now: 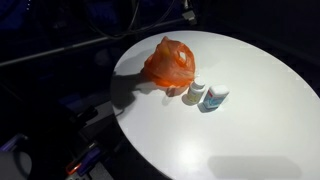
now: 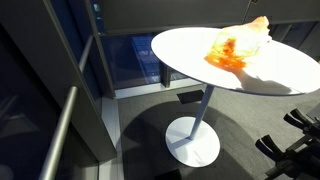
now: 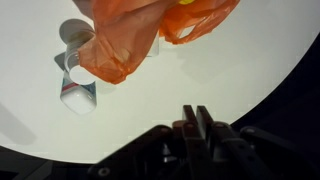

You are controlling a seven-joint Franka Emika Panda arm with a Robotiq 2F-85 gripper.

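An orange, translucent plastic bag [image 1: 171, 63] lies crumpled on the round white table [image 1: 250, 130]. Two small white bottles [image 1: 216, 96] stand beside it on the near right. Seen from the wrist, the bag [image 3: 122, 38] fills the upper middle and partly covers one bottle, while the labelled bottle [image 3: 78, 92] is clear of it. My gripper is shut and apart from the bag, with nothing showing between its fingers. In exterior view 1 the gripper [image 1: 189, 15] is small and dark, above the table's far edge.
The table's right and near parts are otherwise bare. Its curved edge [image 3: 268, 100] passes close to my gripper in the wrist view. In exterior view 2 the table stands on one post [image 2: 202, 105], with dark equipment [image 2: 298, 120] at the lower right.
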